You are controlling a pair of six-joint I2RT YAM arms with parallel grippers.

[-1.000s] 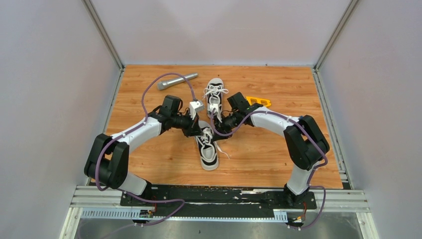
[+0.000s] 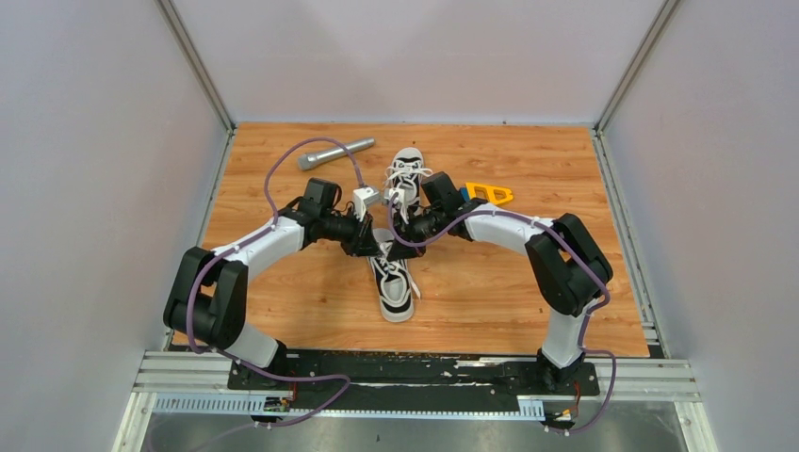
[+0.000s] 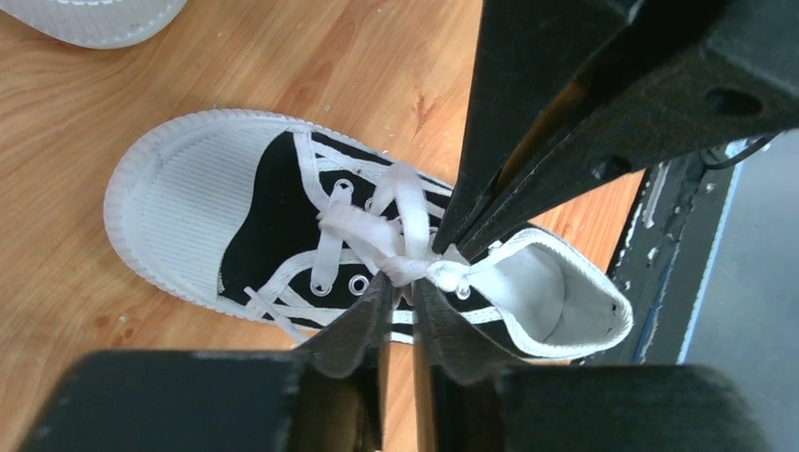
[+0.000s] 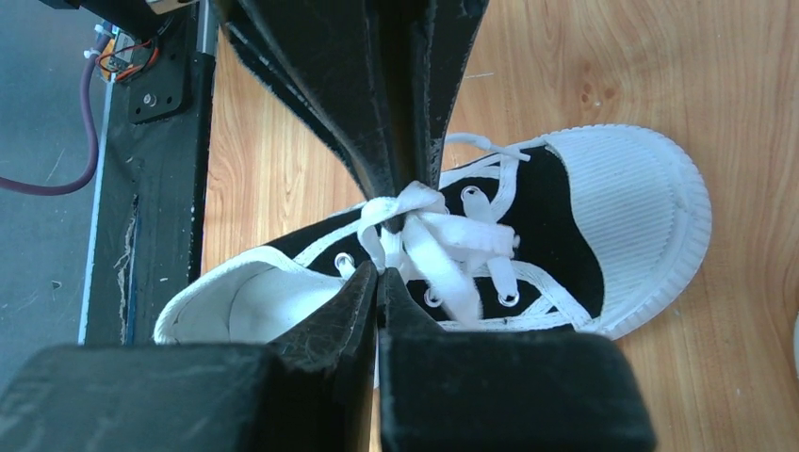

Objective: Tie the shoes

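The near black-and-white shoe (image 2: 393, 290) stands upright, toe away from the table's front edge in neither wrist view being hidden. Its white lace (image 3: 400, 247) is bunched over the eyelets, with raised loops. My left gripper is slightly open, a narrow gap between its fingers. In the right wrist view, lace wraps around the left fingers (image 4: 415, 174) near their tips. My right gripper is shut, its tips against the lace bunch by the shoe's opening; whether lace is pinched there cannot be made out. The far shoe (image 2: 407, 162) is laced, partly covered by the arms.
A grey microphone (image 2: 334, 153) lies at the back left. Behind the right arm is a yellow-handled tool (image 2: 492, 193). Bare table (image 2: 528, 301) shows on both sides of the near shoe. The two grippers are very close together.
My right gripper has moved left, toward the left gripper, over the near shoe. The loose lace end at the shoe's right has drawn in closer. The left arm has shifted only slightly.
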